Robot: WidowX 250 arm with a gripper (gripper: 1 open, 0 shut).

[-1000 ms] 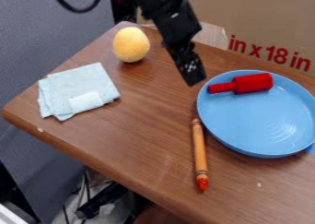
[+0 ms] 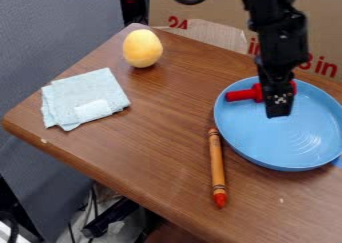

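Observation:
The black gripper (image 2: 278, 98) is lowered over a red cylindrical object (image 2: 242, 94) on the blue plate (image 2: 278, 142) at the right of the table. It covers the object's right part, leaving the left end visible. Whether its fingers are open or shut on the object is unclear.
An orange crayon (image 2: 217, 172) lies left of the plate. A yellow round object (image 2: 142, 47) and a folded pale cloth (image 2: 83, 97) sit on the left of the wooden table (image 2: 154, 147). A cardboard box (image 2: 201, 7) stands behind. The table's middle is clear.
The gripper has moved right and down from above the plate's left edge onto the red object. The other things appear unmoved.

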